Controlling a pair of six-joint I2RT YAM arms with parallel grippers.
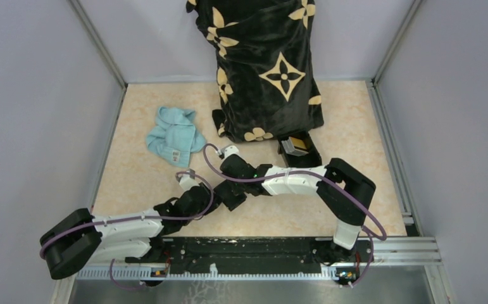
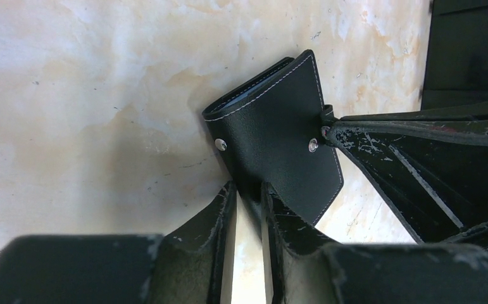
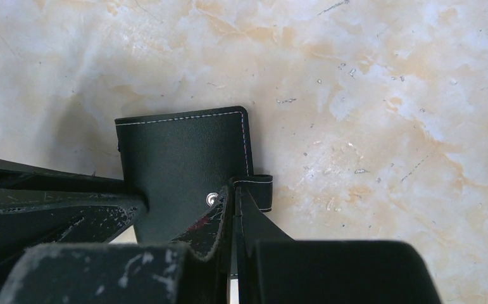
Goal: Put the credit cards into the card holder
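Note:
The black card holder (image 2: pixel 273 126) lies folded on the table, its snap studs showing and a bluish edge visible inside its fold. My left gripper is slightly open at the holder's spine side, one finger beside the edge and the other over its face. Shut fingertips of my right gripper meet the holder's strap (image 3: pixel 257 192) close to one stud; whether the strap is pinched between them is hard to make out. In the top view, both arms cover much of the holder (image 1: pixel 233 197).
An open black box (image 1: pixel 311 152) at the back right holds pale and yellow flat items (image 1: pixel 295 146), perhaps cards. A light blue cloth (image 1: pixel 175 135) lies at the left, and a dark patterned fabric (image 1: pixel 266 95) hangs behind. The table's right side is otherwise clear.

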